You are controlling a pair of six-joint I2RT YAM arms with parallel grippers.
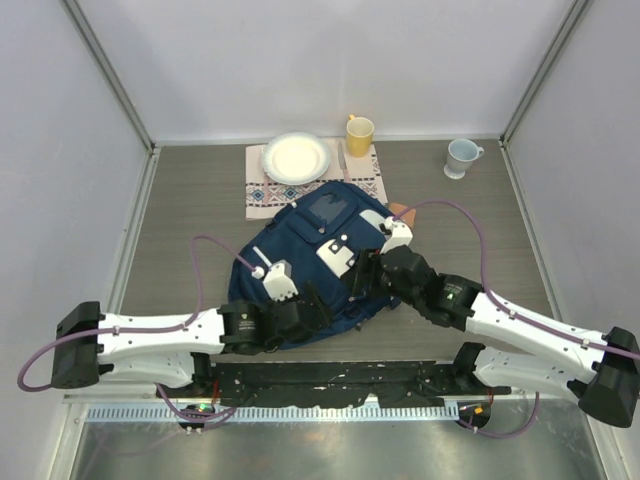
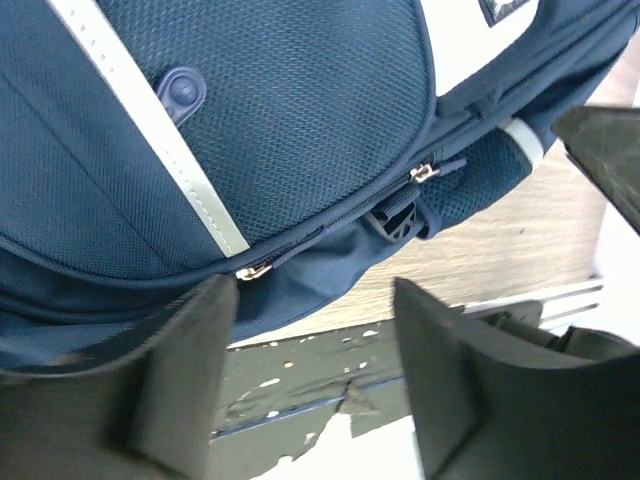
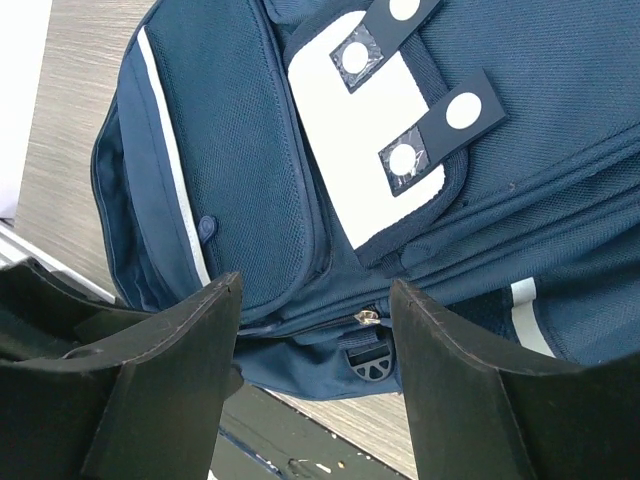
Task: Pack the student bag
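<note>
A navy student bag [image 1: 310, 235] lies flat and slanted on the table, a white patch [image 3: 355, 125] with dark straps on its front. My left gripper is over the bag's near edge, its fingers apart and a metal zipper pull [image 2: 255, 270] showing beyond them. The right gripper stands over the bag's right part, fingers parted, with another zipper pull [image 3: 367, 317] near its right fingertip. Neither gripper visibly holds anything. The two grippers are close together over the bag; in the top view they hide much of its lower part.
Behind the bag, a white plate [image 1: 296, 158] and a yellow mug [image 1: 359, 136] rest on a patterned placemat [image 1: 258, 196]. A pale cup [image 1: 461, 157] stands at the back right. Bare table shows on both sides.
</note>
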